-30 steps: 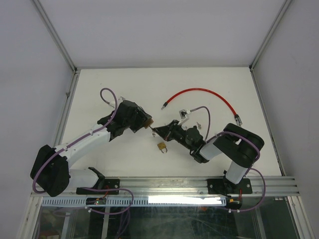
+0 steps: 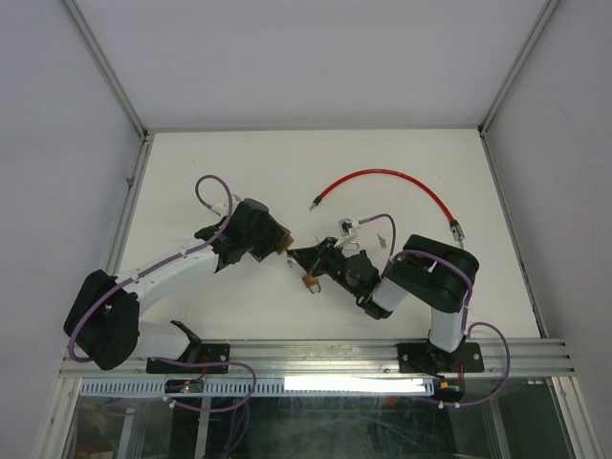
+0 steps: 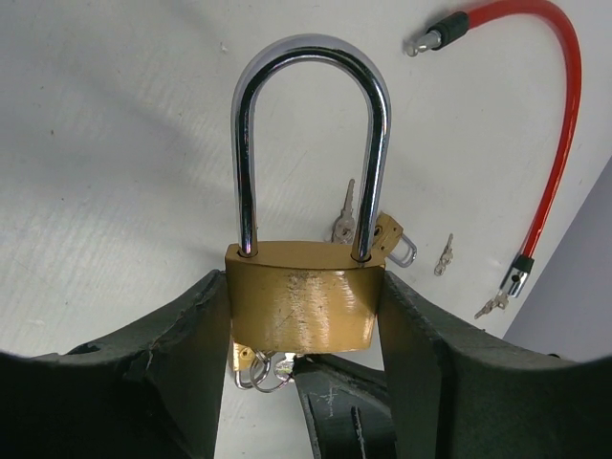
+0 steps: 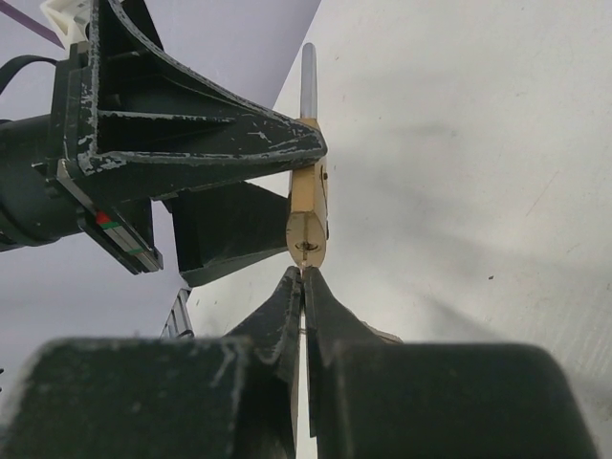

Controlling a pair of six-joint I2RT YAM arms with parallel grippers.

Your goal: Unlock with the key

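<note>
A brass padlock (image 3: pixel 304 301) with a long steel shackle is clamped by its body in my left gripper. Both shackle legs sit in the body. In the right wrist view the padlock's underside, with its keyhole (image 4: pixel 308 247), faces my right gripper. That gripper is shut, its fingertips just below the keyhole. A thin sliver of a key (image 4: pixel 305 261) shows between them and the lock; how deep it sits is hidden. A ring with a silver key (image 3: pixel 284 367) hangs by the right fingertips in the left wrist view.
On the white table lie a small brass padlock (image 2: pixel 312 283) below the right fingertips, another brass padlock (image 3: pixel 386 234) and loose keys (image 3: pixel 444 255). A red cable lock (image 2: pixel 387 172) curves across the back right. The table's front left is clear.
My right gripper has moved a little left, closing the gap to the padlock. The left gripper and padlock have shifted slightly toward the front edge.
</note>
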